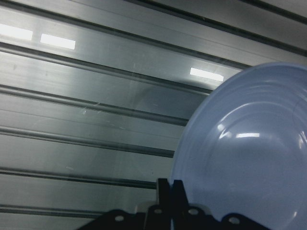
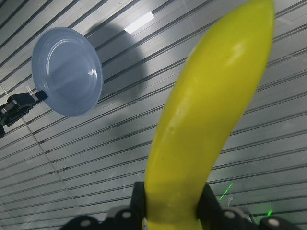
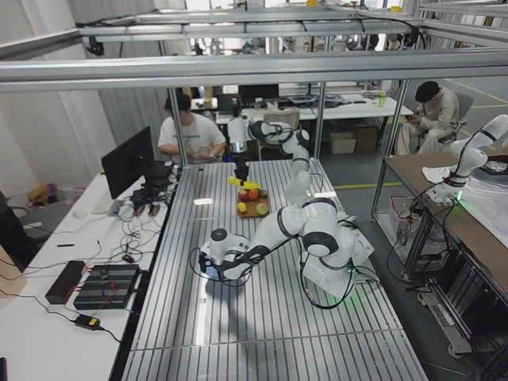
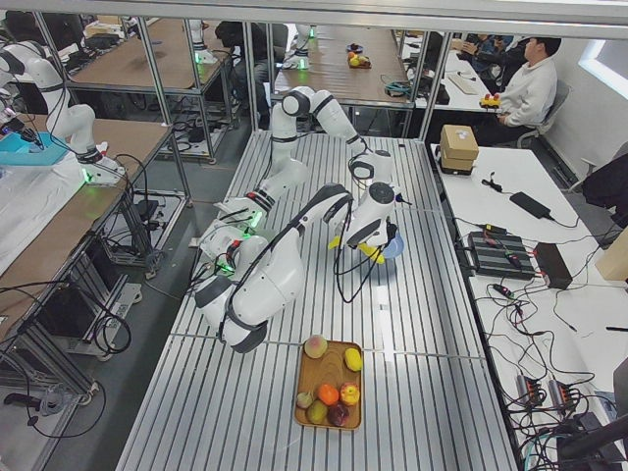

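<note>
A blue plate [image 1: 240, 158] [image 2: 67, 67] [image 4: 392, 246] hangs above the slatted table, its rim in my left gripper, whose fingers are shut on it. A yellow banana [image 2: 206, 105] [image 3: 237, 182] is held in my right gripper, shut on it. In the camera left view the banana is over the far part of the table, just above a wooden tray of fruit [image 3: 252, 213]; the plate is nearer, largely hidden by the left arm.
The tray [image 4: 319, 368] holds several fruits. Bare slatted table [image 4: 206, 422] surrounds it. A side desk with monitor [image 3: 127, 163], boxes and cables runs alongside; frame posts stand at the table's edges.
</note>
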